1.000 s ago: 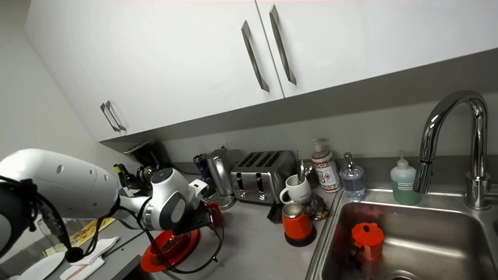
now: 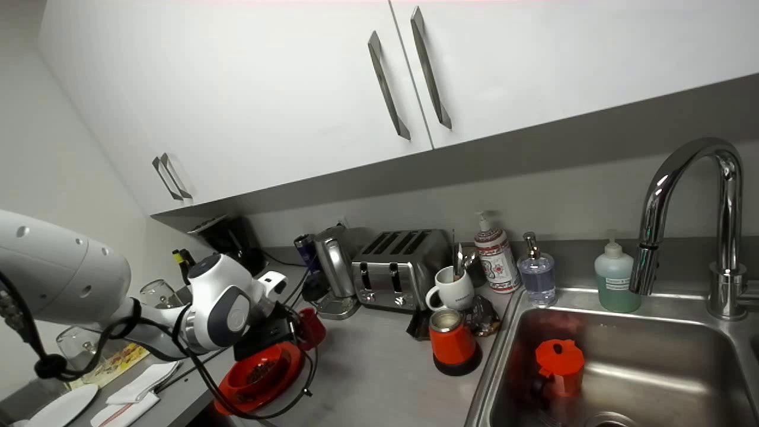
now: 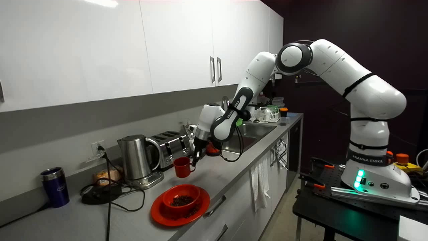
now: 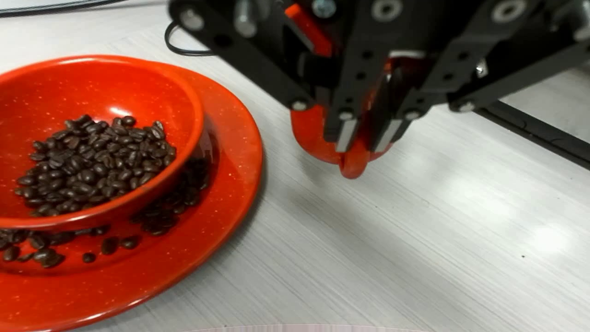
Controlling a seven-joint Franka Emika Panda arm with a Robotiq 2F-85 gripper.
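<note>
A red mug (image 3: 182,167) hangs a little above the counter in the second exterior view, its handle toward the gripper. My gripper is shut on that handle, which pokes out below the fingertips (image 4: 346,135) in the wrist view; most of the mug is hidden behind the fingers there. To the left in the wrist view, a red bowl (image 4: 188,119) of dark coffee beans (image 4: 99,166) rests on a red plate (image 4: 243,182). More beans lie loose on the plate around the bowl. The mug is apart from bowl and plate.
Behind the mug stand a steel kettle (image 3: 134,160) and a toaster (image 3: 170,146). An orange-red canister (image 2: 453,341) sits near the sink (image 2: 640,338), with a red moka pot (image 2: 560,366) inside the sink. Cables (image 3: 109,192) trail over the counter. Bare counter lies right of the plate.
In the first exterior view, the arm, gripper and red mug have shifted left, closer to the bowl and plate. The other objects have kept their places.
</note>
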